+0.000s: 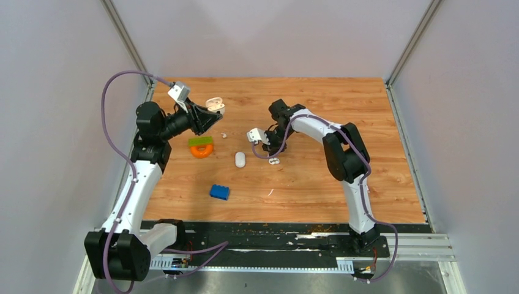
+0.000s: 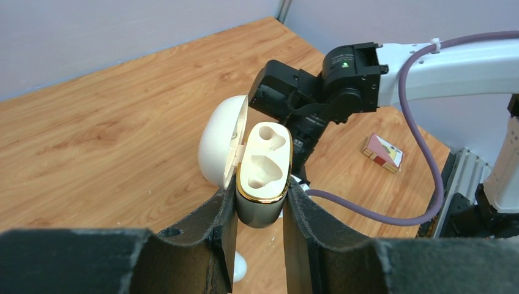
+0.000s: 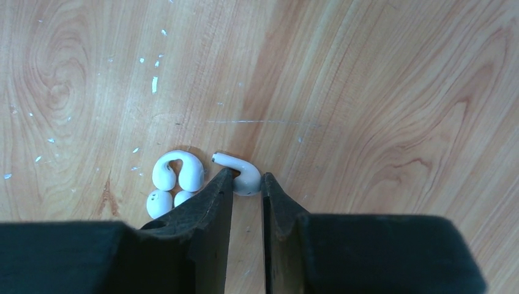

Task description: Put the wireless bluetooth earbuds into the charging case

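The white charging case (image 2: 264, 160) with a gold rim is held up between the fingers of my left gripper, its lid (image 2: 221, 141) swung open and both earbud wells empty. In the top view the case (image 1: 215, 105) is above the table's back left. My right gripper is low over the table with its fingertips on both sides of a white earbud (image 3: 247, 182), stem pointing up-left. Whether that earbud is off the wood cannot be told. A small white piece that looks like another earbud (image 1: 224, 135) lies farther left.
Beside the right fingertips lies a white curved piece with round ends (image 3: 177, 166). Also on the table are a white oval object (image 1: 240, 160), a blue block (image 1: 220, 192), an orange ring (image 1: 201, 150) with a green block (image 1: 199, 141), and a small box (image 2: 383, 152). The front middle is mostly clear.
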